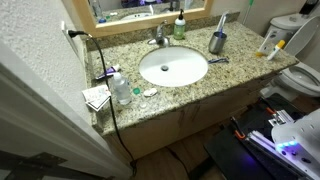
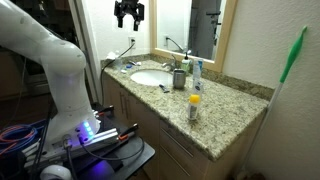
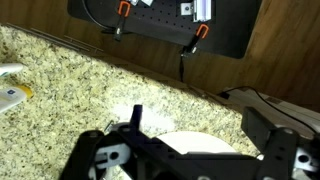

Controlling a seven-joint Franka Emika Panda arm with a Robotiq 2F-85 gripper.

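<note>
My gripper shows along the bottom of the wrist view, its dark fingers wide apart with nothing between them. Exterior view 2 has the gripper high at the upper left, well above the counter and pointing down. Under it the wrist view takes in the edge of the speckled counter, part of the white sink and the dark floor. A white bottle with orange on it lies at that view's left edge. The gripper is outside exterior view 1.
Around the sink stand a faucet, a green soap bottle, a grey cup and a clear bottle. A yellow-capped bottle is near the counter's front edge. A mirror rises behind; the counter's right end is bare.
</note>
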